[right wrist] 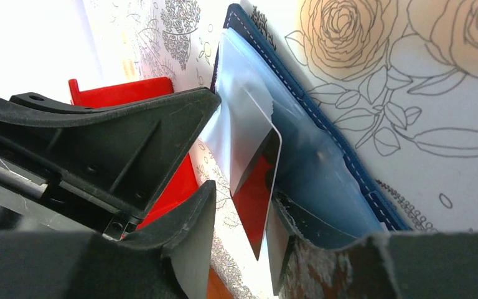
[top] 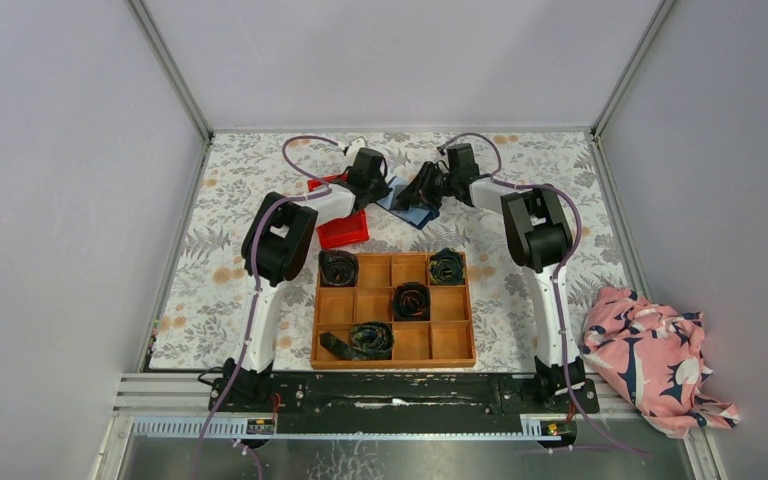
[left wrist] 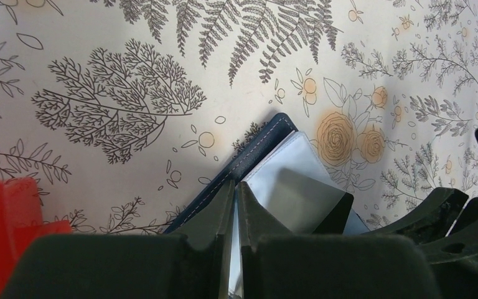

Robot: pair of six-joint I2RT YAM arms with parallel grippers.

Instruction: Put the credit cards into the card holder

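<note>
The navy card holder (top: pixel 422 218) with pale plastic sleeves (right wrist: pixel 236 106) lies on the floral cloth between both grippers. My left gripper is at the holder's stitched edge, fingertips close together at the sleeve; whether it grips cannot be told. My right gripper is over the sleeves, its fingers apart on either side of a raised glossy dark card reflecting the red tray. A dark card (left wrist: pixel 339 215) shows partly at the sleeves in the left wrist view.
A red tray (top: pixel 343 232) sits just left of the holder. A wooden compartment box (top: pixel 410 345) with several dark coiled items fills the front middle. Cloth is otherwise clear at both sides. A pink patterned fabric (top: pixel 650 355) lies outside at the right.
</note>
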